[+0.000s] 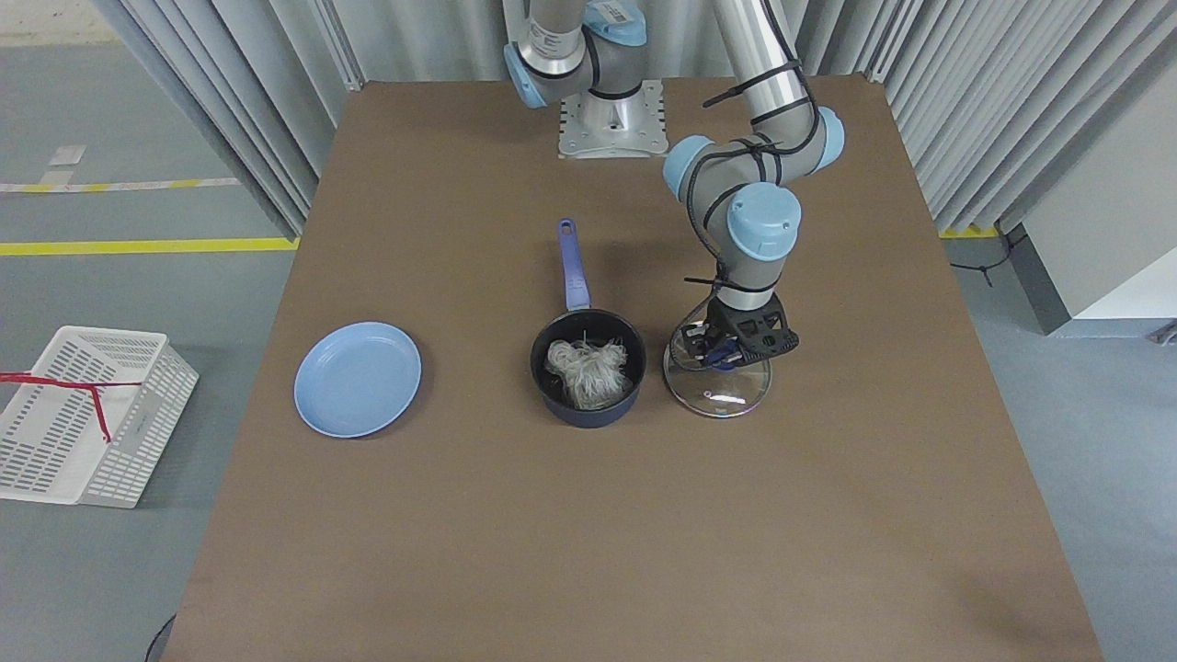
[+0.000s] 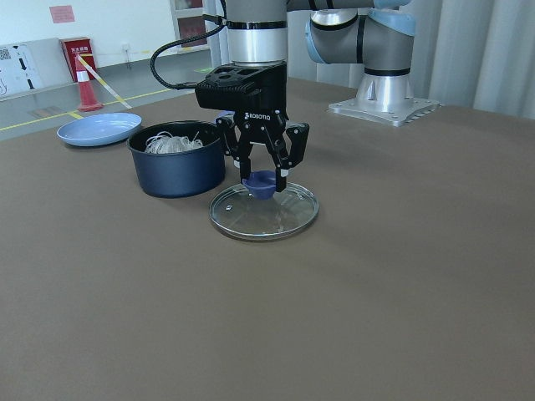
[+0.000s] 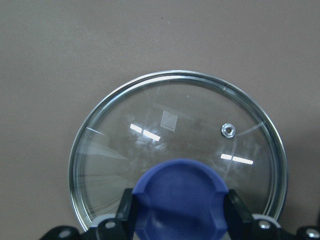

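The glass lid [image 1: 717,392] [image 2: 263,219] [image 3: 175,125] lies on the table just right of the saucepan [image 1: 585,392] [image 2: 171,171], as seen from the front. My gripper [image 2: 263,180] is down over the lid's blue knob [image 3: 180,195], with a fingertip pressed against each side of it; it is shut on the knob. The saucepan holds a white bundle of noodle-like strands [image 1: 587,373], and its blue handle [image 1: 571,265] points toward the back of the table.
A blue plate [image 1: 358,377] lies left of the saucepan. My own arm's base [image 1: 618,132] stands at the back of the table. A white basket [image 1: 132,441] is on the floor at the left. The front of the table [image 1: 618,552] is clear.
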